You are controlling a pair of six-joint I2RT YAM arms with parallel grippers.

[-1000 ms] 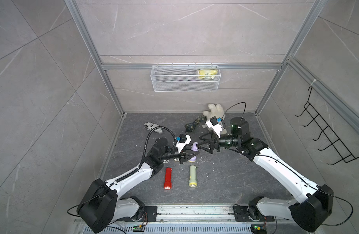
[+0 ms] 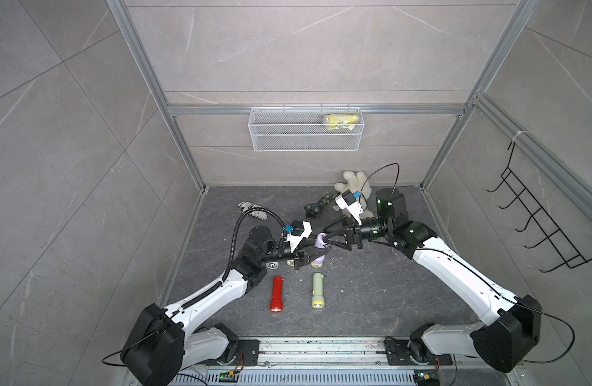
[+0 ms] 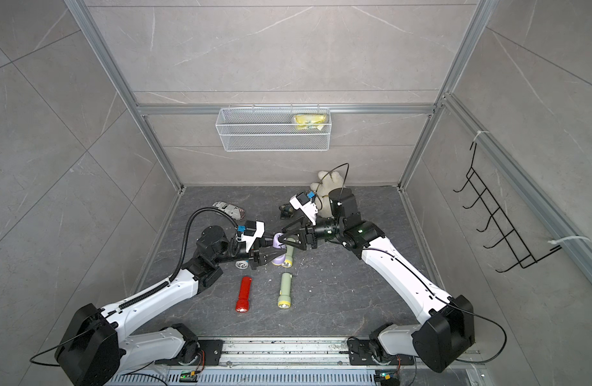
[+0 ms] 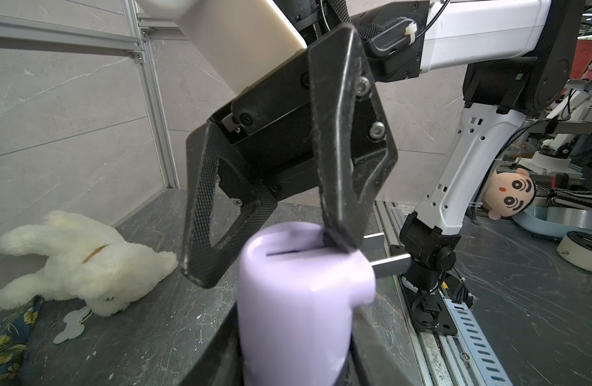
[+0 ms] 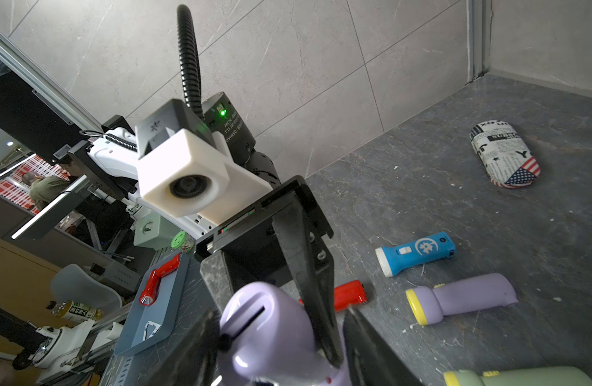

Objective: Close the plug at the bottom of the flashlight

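Observation:
A lilac flashlight [image 4: 296,302] is held upright in my left gripper [image 2: 317,247], which is shut on it; its bottom end points up and carries a slot and, in the left wrist view, flat metal prongs [image 4: 389,263] sticking out sideways. My right gripper is at that upper end, part open, one finger over or touching the top near the slot and prongs. In the right wrist view my own fingertips are blurred on either side of the lilac body [image 5: 267,328].
Red [image 2: 276,292], pale green [image 2: 317,286], blue [image 5: 411,254] and another lilac flashlight [image 5: 469,296] lie on the grey floor. A patterned case [image 5: 505,154], a white plush toy [image 4: 102,263], a wire basket [image 2: 306,138] and a hook rack [image 2: 540,225] are around.
My right arm has shifted slightly left toward the held flashlight. My left gripper, with the lilac flashlight, has moved very slightly.

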